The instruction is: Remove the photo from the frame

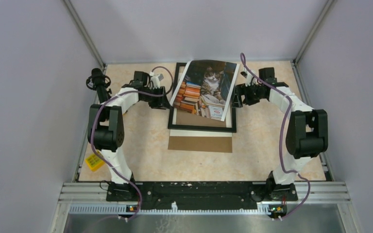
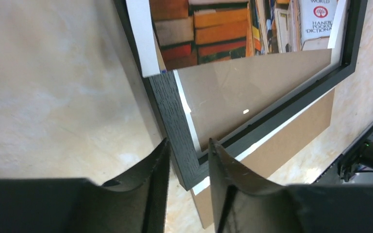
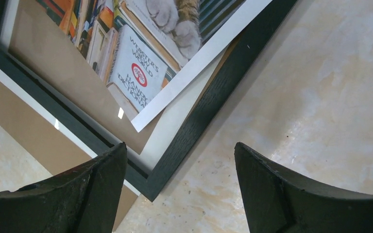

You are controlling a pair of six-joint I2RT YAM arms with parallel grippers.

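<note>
The cat-and-books photo [image 1: 205, 87] [image 2: 213, 34] [image 3: 141, 73] lies askew over the black frame [image 1: 201, 128] [image 2: 170, 107] [image 3: 213, 97], its top end past the frame's back edge and brown backing showing below its bottom edge. My left gripper [image 1: 161, 99] stands open at the frame's left side, over its front-left corner in the wrist view. My right gripper [image 1: 238, 94] is open at the frame's right side, over the front-right corner in the wrist view. Neither holds anything.
A brown board [image 1: 199, 144] with a white strip lies under the frame's front, sticking out toward me. A yellow object [image 1: 94, 160] sits at the front left. The table [image 1: 267, 145] is clear on the right side of the frame.
</note>
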